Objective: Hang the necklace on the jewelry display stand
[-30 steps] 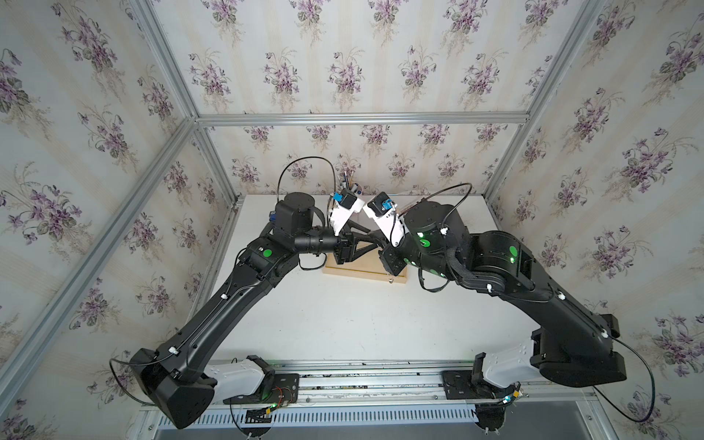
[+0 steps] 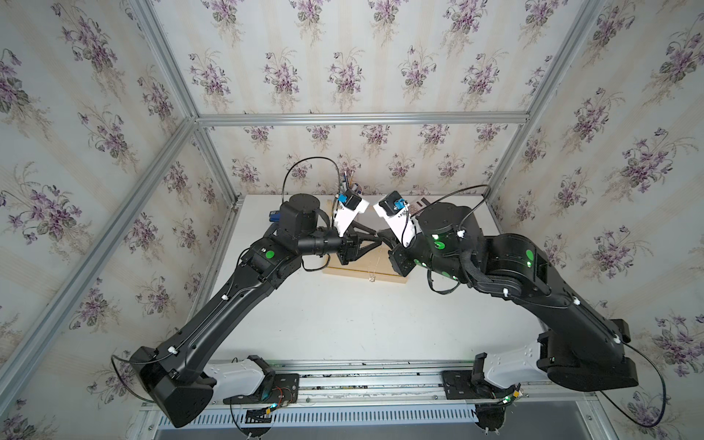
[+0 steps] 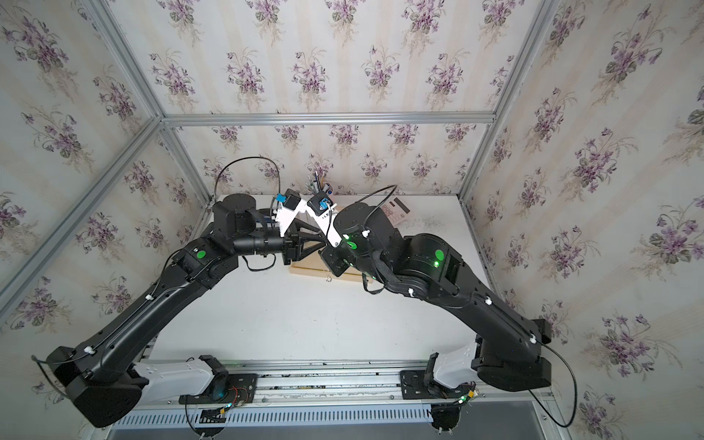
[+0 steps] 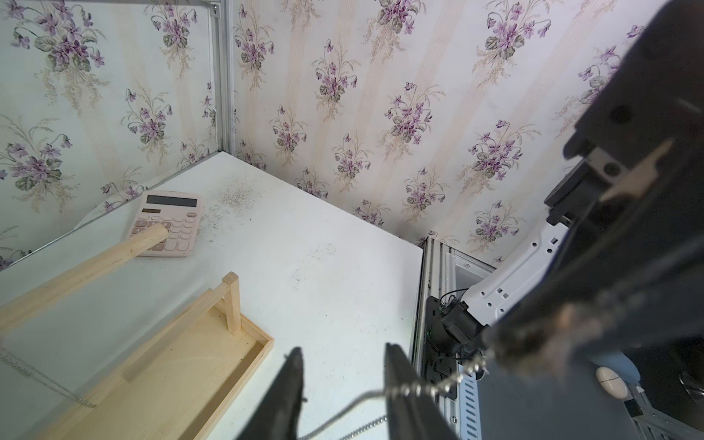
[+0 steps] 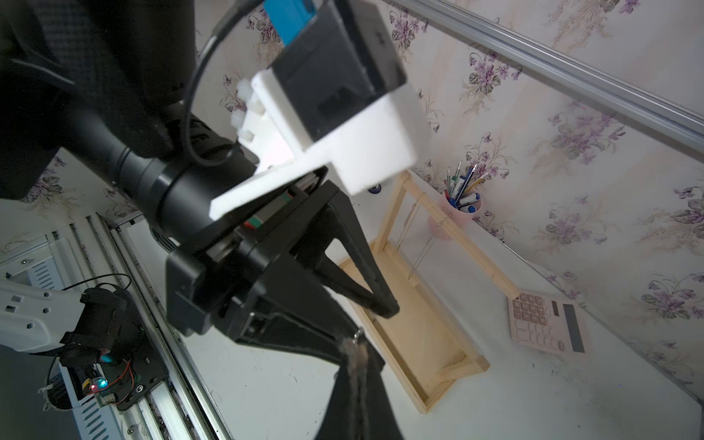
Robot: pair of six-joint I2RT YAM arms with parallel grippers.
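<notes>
Both grippers meet above the wooden display stand (image 5: pixel 407 308), mostly hidden in the top views. A fine chain (image 4: pixel 363 399) runs across the bottom of the left wrist view up to the dark, blurred fingers of my right gripper. In the right wrist view my left gripper is part open, its fingers close beside the tip of my shut right gripper, where a small shiny piece of the necklace shows. Which fingers hold it I cannot tell. More thin chains (image 4: pixel 40 377) hang on the stand's wooden bar (image 4: pixel 80 272).
A pink calculator (image 5: pixel 546 322) lies at the stand's end, and a pink pen cup (image 5: pixel 458 216) stands behind it. The white table in front of the stand is clear. The two arms are very close together.
Both arms have shifted slightly to the right in the top left view, the right one a little more, still meeting above the stand.
</notes>
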